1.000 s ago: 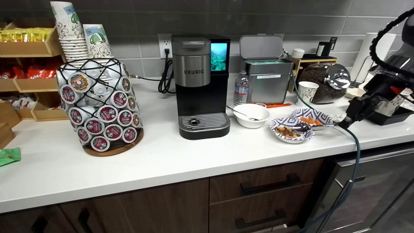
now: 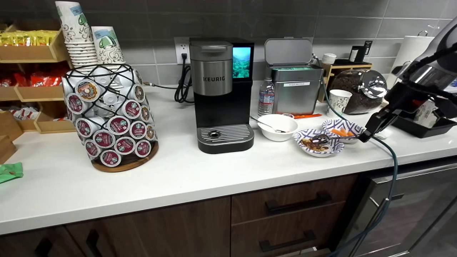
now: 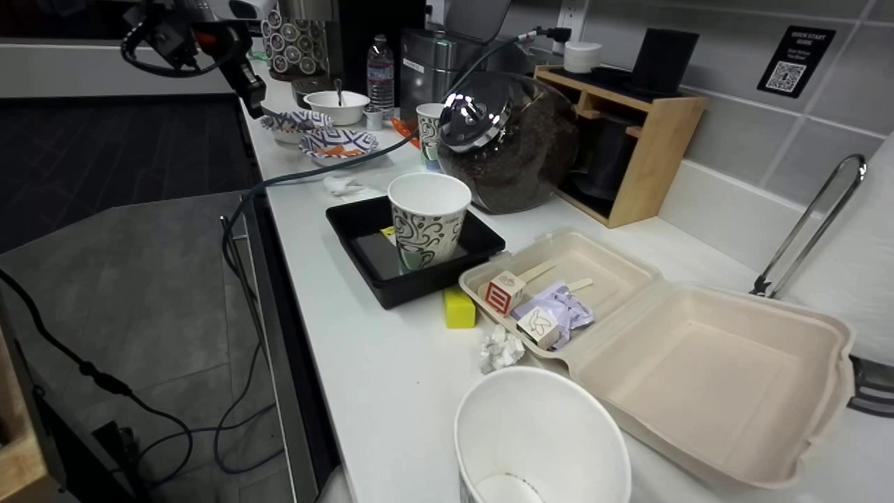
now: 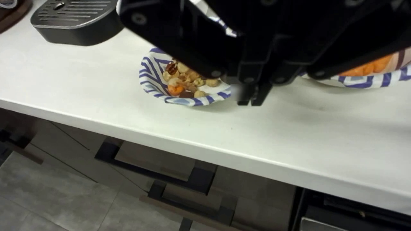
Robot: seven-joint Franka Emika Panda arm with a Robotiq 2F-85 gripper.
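My gripper point(image 2: 364, 137) is shut on the handle of a metal spoon point(image 2: 320, 139), whose head lies over a patterned paper bowl point(image 2: 338, 148) of mixed nuts point(image 2: 315, 145). Whether the spoon head touches the nuts, I cannot tell. In the wrist view the closed fingertips point(image 4: 258, 98) are just right of the nut bowl point(image 4: 148, 79), and the arm hides most of the spoon. Beside it sits a second patterned bowl point(image 2: 360, 127) with orange pieces point(image 2: 342, 132), perhaps carrots. A white bowl point(image 2: 278, 137) with another spoon stands to the left.
The coffee maker point(image 2: 214, 98) stands left of the bowls, with a water bottle point(image 2: 266, 98) and steel bin point(image 2: 298, 92) behind. A teal cable point(image 2: 387, 147) runs past the gripper. A black tray point(image 3: 360, 268) holds a paper cup point(image 3: 427, 226). The front counter strip is clear.
My gripper and the spoon have shifted left in exterior view 1, and the spoon head is further over the nuts. The nut bowl has slid slightly left.
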